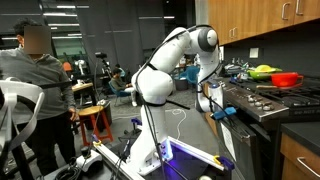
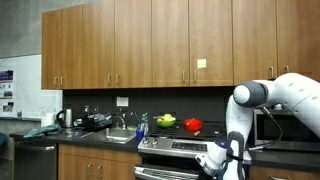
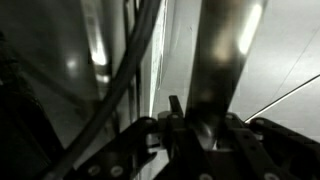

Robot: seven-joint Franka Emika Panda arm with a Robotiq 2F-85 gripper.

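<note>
In the wrist view my gripper is shut around a shiny, dark metal bar (image 3: 226,45), which looks like the oven's door handle. The bar runs from the top of that view down between the fingers, where it hides part of the grip. From the side, the gripper (image 1: 214,112) is low against the front of the oven, small and partly hidden by the arm. The oven door (image 2: 165,172) shows below the control panel in exterior view 2; how far it stands open is hard to tell.
A red pot (image 2: 193,124) and a bowl of yellow-green items (image 2: 166,119) stand on the stovetop. The sink (image 2: 120,134) lies left of it. A person (image 1: 40,85) stands at the far left. Open floor (image 1: 185,125) lies in front of the counters.
</note>
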